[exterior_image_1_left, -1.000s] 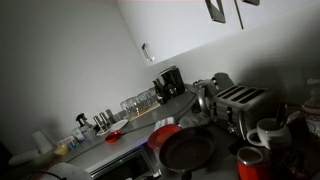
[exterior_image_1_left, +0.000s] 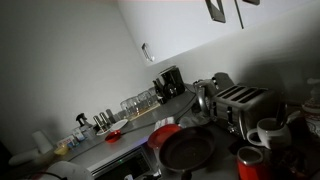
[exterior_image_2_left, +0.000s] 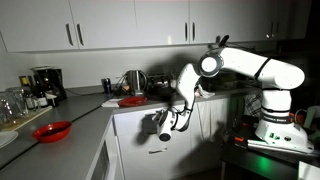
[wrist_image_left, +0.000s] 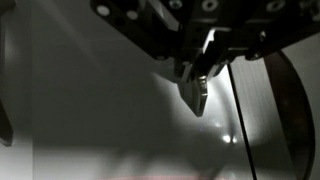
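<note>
My gripper is at the top middle of the wrist view with its fingers drawn together. A pale, shiny tip shows there, but what lies between the fingers cannot be made out. In exterior view 2 the gripper (exterior_image_2_left: 163, 136) hangs low against the white cabinet front (exterior_image_2_left: 135, 130), below the counter edge. A small handle (exterior_image_2_left: 157, 150) sits on that front just under it. A dark round pan (exterior_image_1_left: 187, 148) rests on the counter in exterior view 1, where my gripper is hidden.
On the counter stand a toaster (exterior_image_1_left: 243, 105), a white mug (exterior_image_1_left: 270, 133) and a red cup (exterior_image_1_left: 251, 162). Farther along are red bowls, glasses (exterior_image_1_left: 137, 105) and a dark coffee maker (exterior_image_1_left: 171, 82). A red bowl (exterior_image_2_left: 51, 131) sits at the left counter.
</note>
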